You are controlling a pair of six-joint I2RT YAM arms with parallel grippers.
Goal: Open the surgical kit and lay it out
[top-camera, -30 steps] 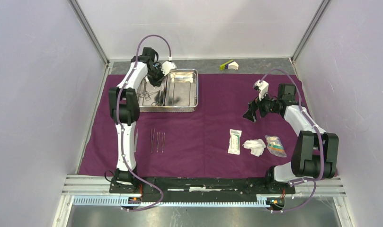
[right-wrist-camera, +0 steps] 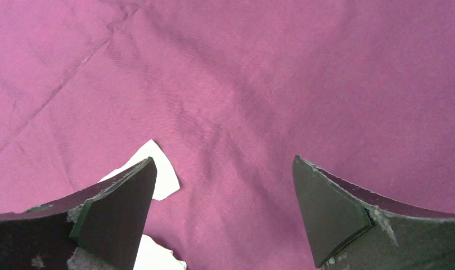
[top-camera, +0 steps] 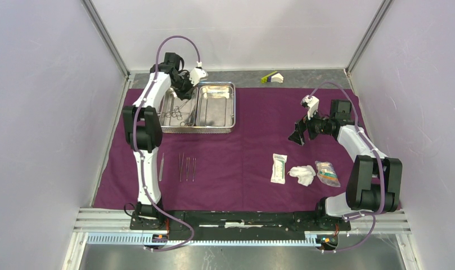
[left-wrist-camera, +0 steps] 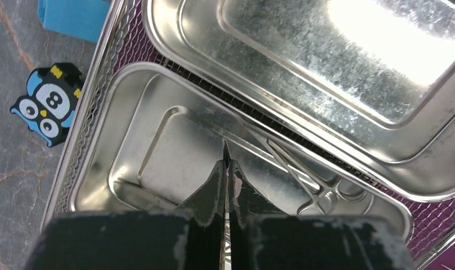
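My left gripper (top-camera: 184, 94) is over the left tray (left-wrist-camera: 163, 140) of the metal kit at upper left. Its fingers are closed on a thin metal instrument (left-wrist-camera: 226, 148); which one is unclear. Scissor-like instruments (left-wrist-camera: 326, 194) lie in that tray, beside the bare right tray (top-camera: 215, 104). Several thin instruments (top-camera: 188, 169) lie in a row on the purple drape. My right gripper (top-camera: 297, 135) stands open and empty over the drape. Below it lie a white packet (top-camera: 279, 169), gauze (top-camera: 302, 175) and a plastic bag (top-camera: 328, 174).
A grey strip behind the drape holds small objects (top-camera: 273, 77), including a penguin figure (left-wrist-camera: 49, 101) beside the kit. The drape's middle, right of the kit, is clear.
The right arm is still.
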